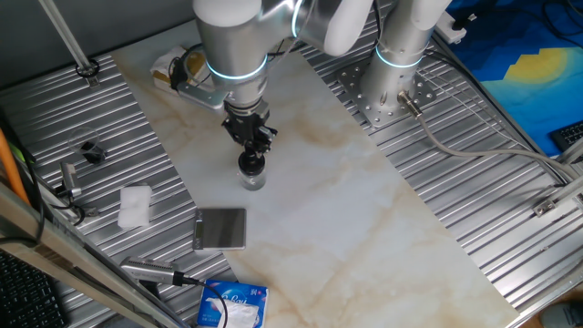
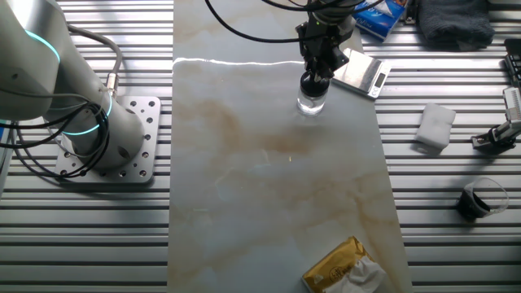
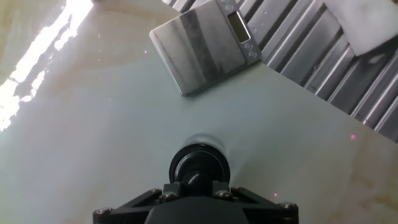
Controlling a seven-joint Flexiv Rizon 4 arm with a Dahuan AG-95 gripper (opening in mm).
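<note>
A clear jar (image 1: 252, 182) with a black lid (image 3: 199, 163) stands upright on the marbled board (image 1: 337, 210). My gripper is directly above the lid and points down at it. In the wrist view its fingers (image 3: 220, 186) lie on either side of the lid's round black knob. Whether they press on the knob or only surround it cannot be made out. From the second exterior view, the jar's clear base (image 2: 310, 106) rests on the board, and the dark fingers hide the top of the lid.
A flat silver scale (image 3: 199, 46) lies near the jar, at the board's edge. On the slatted table are a white block (image 2: 436, 124) and a clear cup with dark contents (image 2: 480, 199). Tissue packs (image 2: 346, 264) lie at the board's ends. Much of its middle is clear.
</note>
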